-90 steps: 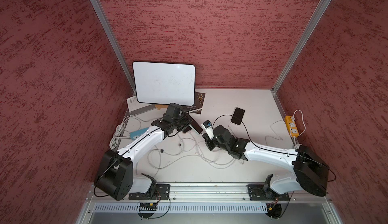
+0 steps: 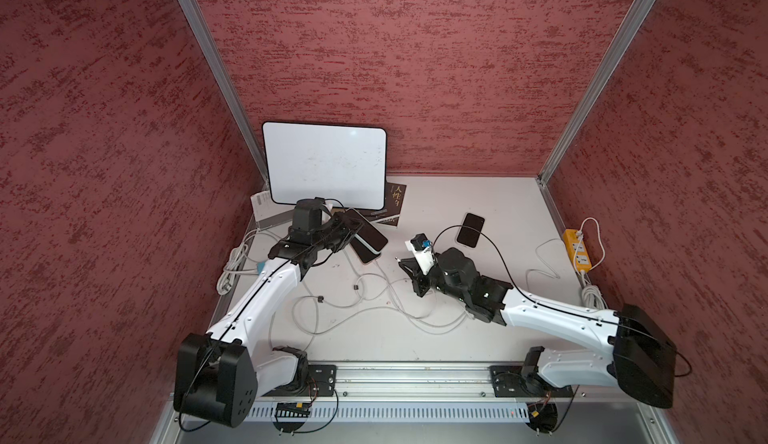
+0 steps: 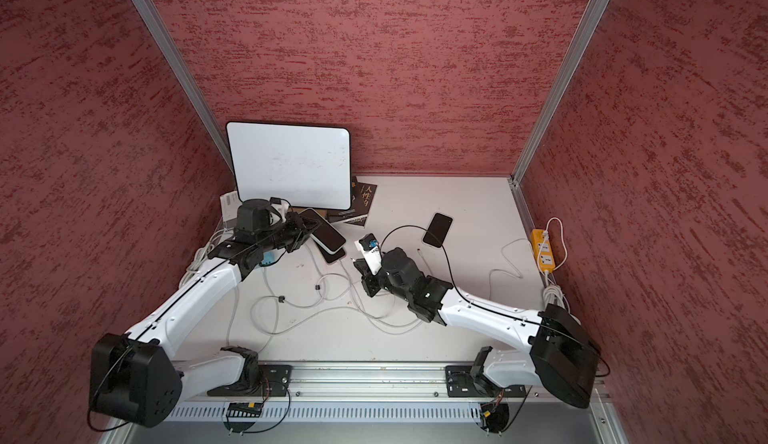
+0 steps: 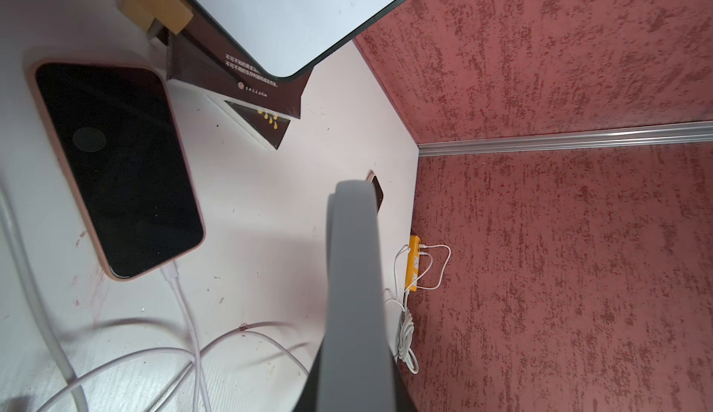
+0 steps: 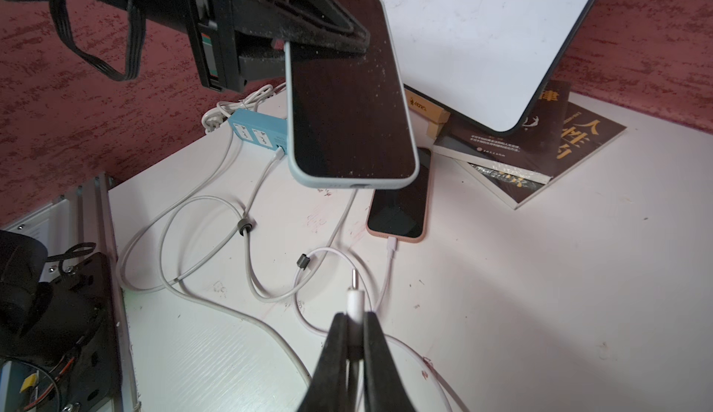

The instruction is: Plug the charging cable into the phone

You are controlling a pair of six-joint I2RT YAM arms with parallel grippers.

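Off the table, a phone in a pale blue case (image 5: 349, 107) is pinched by my left gripper, which is shut on its side edge. In the left wrist view this held phone (image 4: 352, 263) shows nearly edge-on. Its bottom end, with a small dark port, faces down toward the charging cable's plug (image 5: 355, 300). My right gripper is shut on that white plug, metal tip pointing up and away from the fingers. The tip stands clear of the phone's port, with a visible gap between them.
A pink-edged phone (image 4: 119, 166) with a cable at its end lies below. Another phone (image 2: 470, 230) lies right of centre. Loose cables (image 2: 376, 308) loop over the front. Books (image 5: 512, 140) and a whiteboard (image 2: 324, 163) stand behind; a power strip (image 2: 577, 250) is far right.
My left gripper has moved left and back with the phone, whose screen now shows broader from above. My right gripper has shifted slightly right with the plug. The gap between them is wider.
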